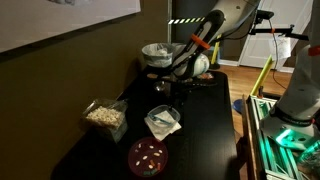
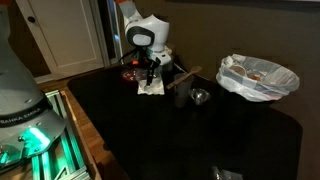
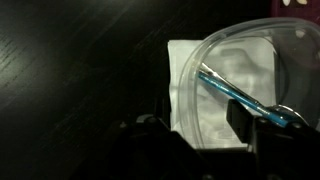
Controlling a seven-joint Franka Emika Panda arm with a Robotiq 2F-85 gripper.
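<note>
A clear plastic container sits on a white napkin. Inside it lies a spoon with a blue handle, its metal bowl toward the lower right. My gripper stands open above the container's near edge, the rim passing between its fingers; whether they touch it I cannot tell. In exterior view 1 the container is in the middle of the dark table, with the arm reaching in from behind and to the right. The spoon's blue handle shows there.
A dark red plate with small bits on it is close to the container. A clear box of pale pieces stands by the wall. A lined white basket, a metal bowl and a wooden utensil stand farther off. Much tabletop is bare.
</note>
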